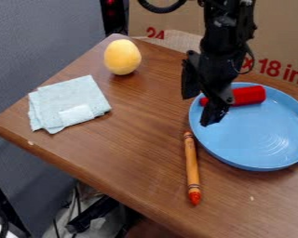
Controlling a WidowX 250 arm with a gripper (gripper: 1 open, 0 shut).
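My black gripper (201, 91) hangs over the left rim of the blue plate (251, 139), its lower finger reaching down over a red cylindrical object (244, 96) lying at the back of the plate. Part of that object is hidden behind the gripper; whether the fingers touch it I cannot tell. An orange crayon-shaped stick (192, 168) with a red tip lies on the table just left of the plate.
A yellow egg-shaped object (122, 57) sits at the back left of the wooden table (115, 158). A folded pale cloth (67, 104) lies near the left edge. A cardboard box (281, 37) stands behind. The table's middle is clear.
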